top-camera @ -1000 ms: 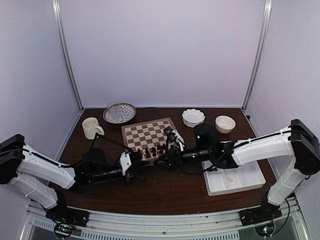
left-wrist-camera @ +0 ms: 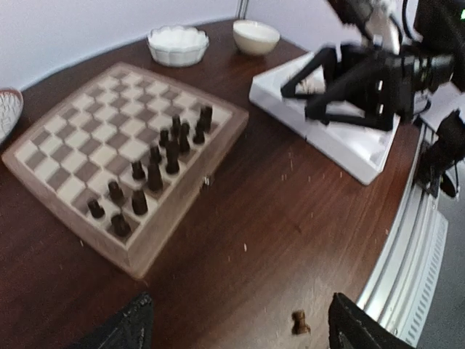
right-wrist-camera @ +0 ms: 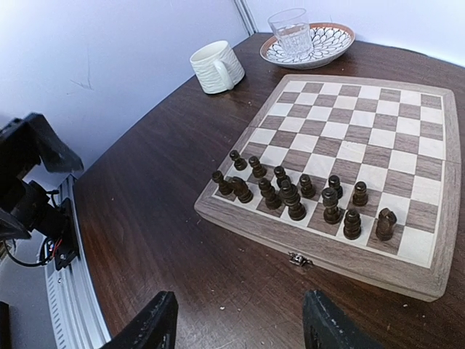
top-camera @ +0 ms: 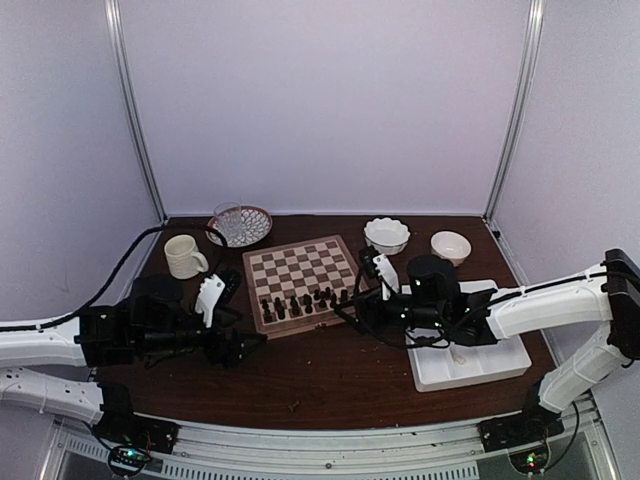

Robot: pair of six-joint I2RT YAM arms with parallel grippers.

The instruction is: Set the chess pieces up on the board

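Note:
The chessboard point(top-camera: 300, 260) lies mid-table with dark pieces point(right-wrist-camera: 290, 200) standing upright in two rows along its near edge; the back row has gaps visible in the right wrist view. No light pieces show on the board. My left gripper is open, left and in front of the board, with nothing between its fingers. A small dark bit point(left-wrist-camera: 299, 322) lies on the table below it. My right gripper hangs open near the board's front right, also empty.
A white tray point(top-camera: 470, 365) sits at the right. Behind are a mug point(top-camera: 185, 257), a patterned plate point(top-camera: 255, 228) with a glass point(right-wrist-camera: 290, 36), and two bowls point(top-camera: 387, 235). The table's front middle is mostly clear.
My left arm has pulled back leftward from in front of the board. My right arm has risen and moved a little to the right.

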